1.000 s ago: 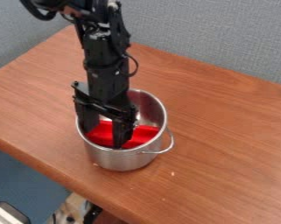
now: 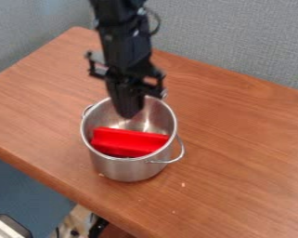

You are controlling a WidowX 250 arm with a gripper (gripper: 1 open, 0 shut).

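Observation:
A steel pot (image 2: 129, 165) with wire handles stands on the wooden table, and a red object (image 2: 129, 141) lies inside it. The black gripper (image 2: 131, 96) hangs over the pot's back rim, blurred. It looks shut, with nothing visible between its fingers.
The wooden table (image 2: 238, 158) is bare to the right and back left of the pot. Its left edge drops to a blue-grey floor at the lower left, where some small items are partly visible. A grey wall runs behind the table.
My gripper closed its fingers in the steel pot but missed the red object. The gripper has risen from down inside the pot to above its back rim. The red object is more exposed and still lies in the pot.

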